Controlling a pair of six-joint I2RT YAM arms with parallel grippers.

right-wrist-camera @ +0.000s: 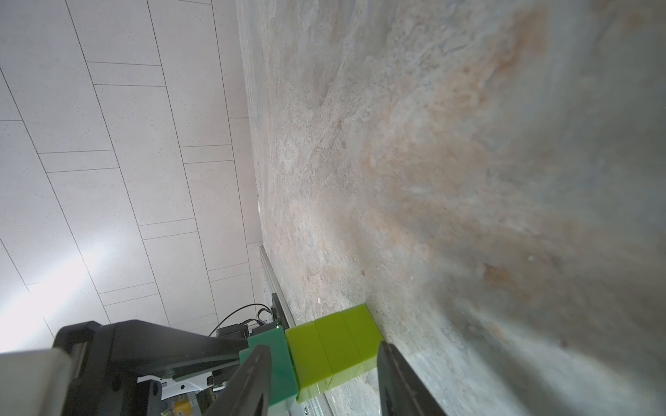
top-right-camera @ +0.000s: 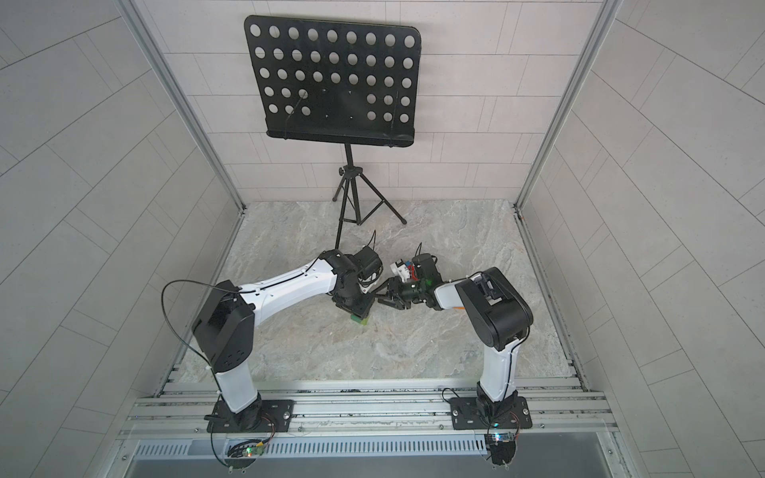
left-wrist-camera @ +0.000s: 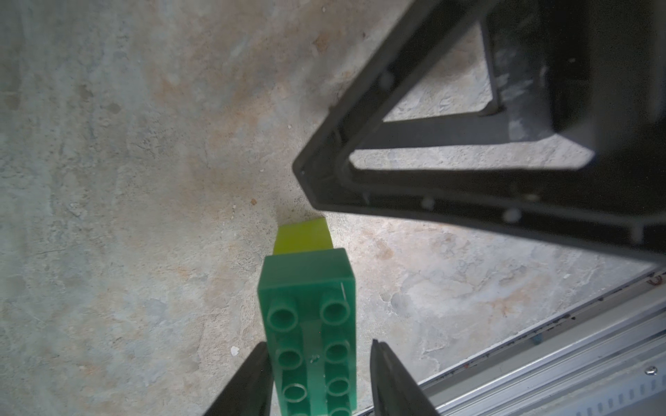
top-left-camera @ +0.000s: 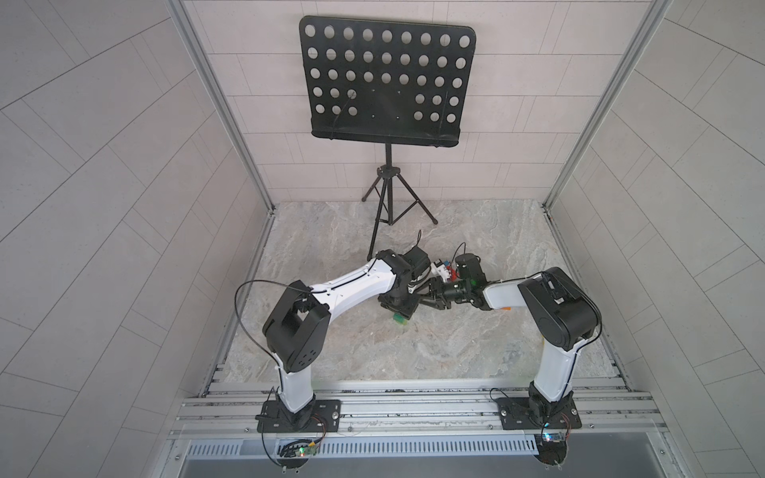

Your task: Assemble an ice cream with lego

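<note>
A dark green brick (left-wrist-camera: pixel 312 326) lies on a lime brick (left-wrist-camera: pixel 302 233) on the floor, seen at the centre of the workspace in the top left view (top-left-camera: pixel 400 318). My left gripper is open over the green brick, a fingertip at each side of it. In the right wrist view, lime bricks (right-wrist-camera: pixel 336 346) sit beside the green one (right-wrist-camera: pixel 270 360). My right gripper stands open low at the bricks, its fingertips in front of them.
A black music stand (top-left-camera: pixel 386 79) rises at the back. Red and orange pieces (top-left-camera: pixel 507 307) are partly hidden by the right arm. Metal rails (top-left-camera: pixel 414 406) run along the front edge; the floor left and front of the bricks is clear.
</note>
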